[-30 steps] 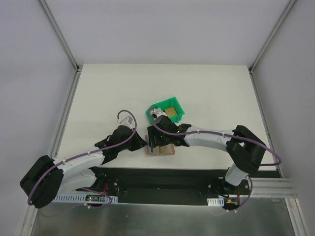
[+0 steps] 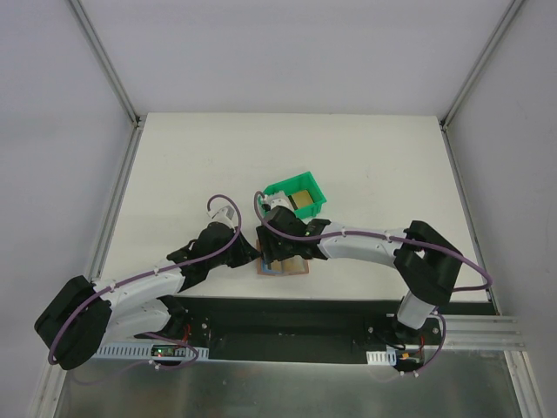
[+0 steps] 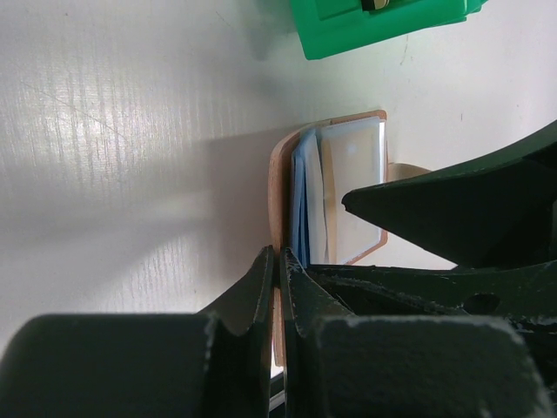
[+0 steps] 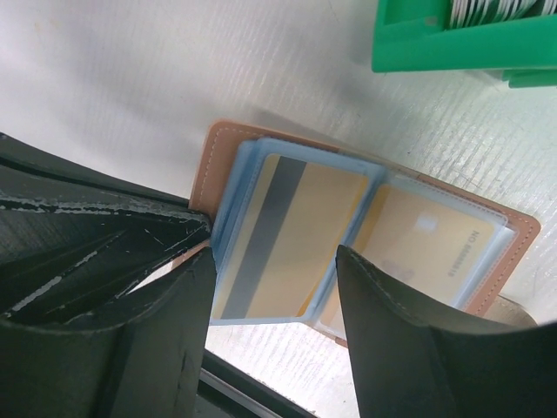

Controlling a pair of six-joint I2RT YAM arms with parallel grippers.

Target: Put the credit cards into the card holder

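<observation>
The open card holder (image 4: 515, 254) lies flat, brown-edged with clear pockets. A tan card with a dark stripe (image 4: 296, 226) lies over its left half within a blue border, and a second pale card (image 4: 435, 239) shows under clear plastic on the right half. At the left edge of the holder, my left gripper is shut with the thin brown edge (image 3: 277, 196) running between its fingertips. Over the striped card, my right gripper is open, its fingertips on either side of the card and nothing held between them.
Behind the holder stands a green tray (image 2: 315, 185) containing more cards. Both grippers are close together over the holder. The white table (image 2: 374, 157) is clear to the right and at the back.
My right gripper has shifted slightly to the left over the holder. My left arm, the holder and the green tray have stayed in place.
</observation>
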